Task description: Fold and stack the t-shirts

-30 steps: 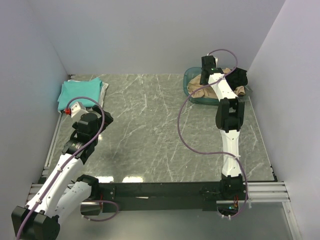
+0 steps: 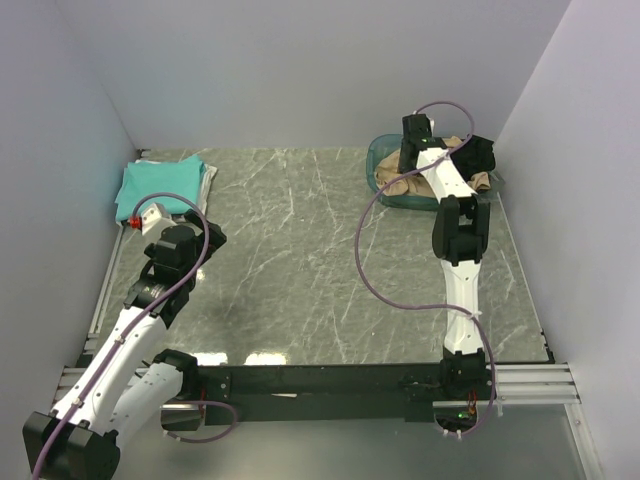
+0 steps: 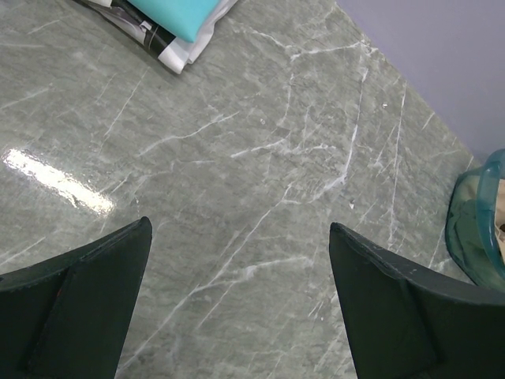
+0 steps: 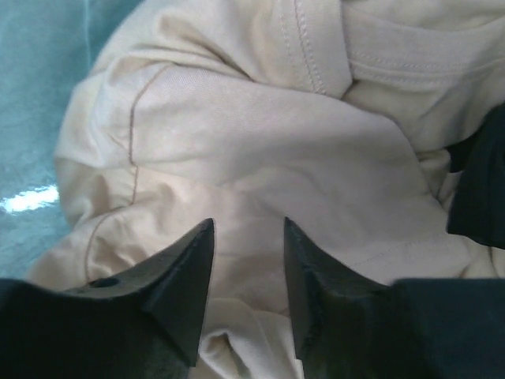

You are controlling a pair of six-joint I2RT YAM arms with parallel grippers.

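Beige cloth (image 2: 396,184) lies crumpled in the teal bin (image 2: 375,160) at the back right, with a black garment (image 2: 474,157) at the bin's right side. My right gripper is over the beige cloth, its fingers part open; a raised fold of the cloth shows low between the fingers, and whether they touch it I cannot tell. At the back left lies a stack with a folded turquoise shirt (image 2: 160,183) on top of white cloth. My left gripper stands open above bare table, nothing between its fingers.
The grey marbled table (image 2: 290,240) is clear through the middle. Walls close in at the back, left and right. A purple cable (image 2: 362,262) loops beside the right arm.
The right gripper has shifted only very slightly at the bin. The left arm, the turquoise stack and the bin look unmoved.
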